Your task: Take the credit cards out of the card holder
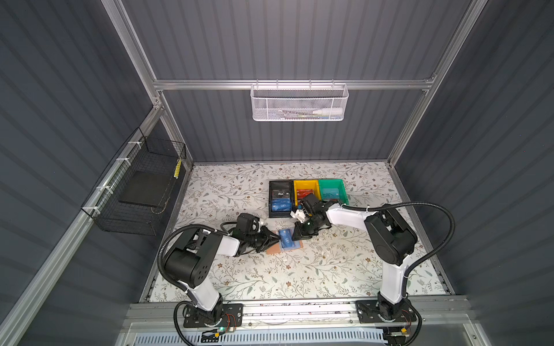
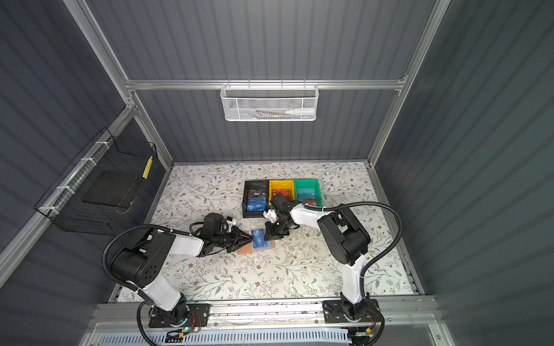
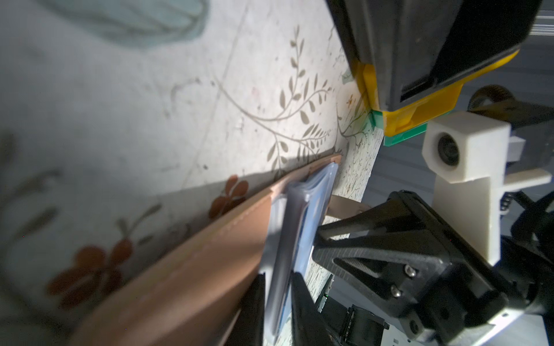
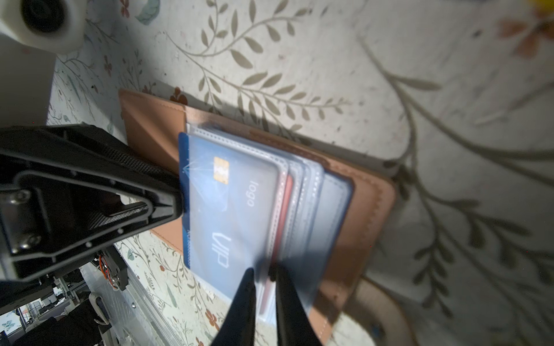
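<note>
An open tan card holder [image 4: 150, 127] lies on the floral table, its clear sleeves holding a blue VIP card [image 4: 225, 207] on top, red and blue edges beneath. My right gripper is shut on the sleeve edges at the holder's right part. My left gripper is at the sleeves' opposite side, part open, its fingertips around or against a sleeve edge; whether it grips is unclear. In both top views the two grippers face each other low over the holder.
Behind the holder stand black [image 1: 272, 201], yellow [image 1: 305, 183] and green [image 1: 340, 190] bins with cards inside. A white wire basket hangs on the back wall, a black one at left. The front table is clear.
</note>
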